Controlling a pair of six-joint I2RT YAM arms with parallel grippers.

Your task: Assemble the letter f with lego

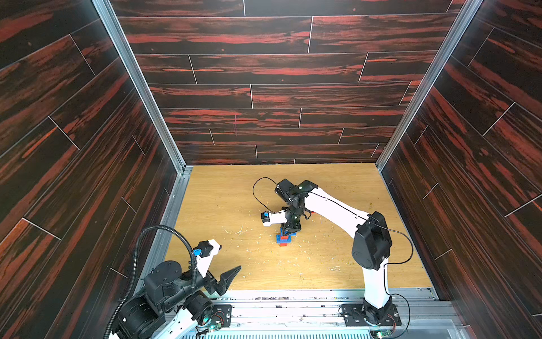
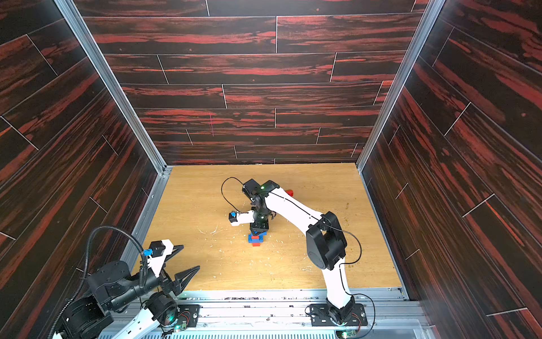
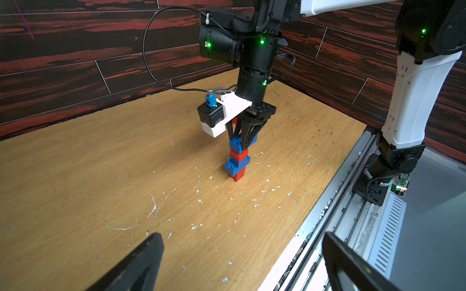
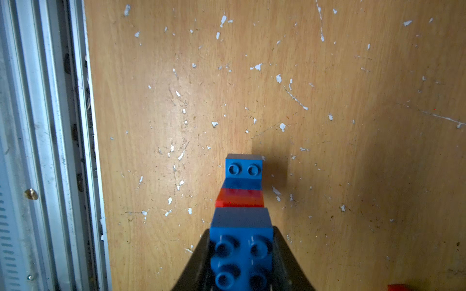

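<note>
A stack of red and blue bricks stands upright mid-table, its top being a long blue brick (image 3: 236, 145). Beneath that come a red brick (image 3: 239, 155), a blue brick (image 3: 235, 167) jutting to one side, and a red brick (image 3: 237, 175) at the bottom. My right gripper is shut on the top blue brick, one of its fingers (image 4: 199, 262) on either side. In the left wrist view that brick appears seated on the red one below. My left gripper (image 2: 190, 258) is open and empty at the front left, well away from the stack.
Behind the right arm (image 1: 333, 209), another red brick (image 2: 289, 192) lies on the table. The table (image 3: 121, 160) is clear on the left, apart from small white scraps. A metal rail (image 1: 293, 296) runs along its front edge.
</note>
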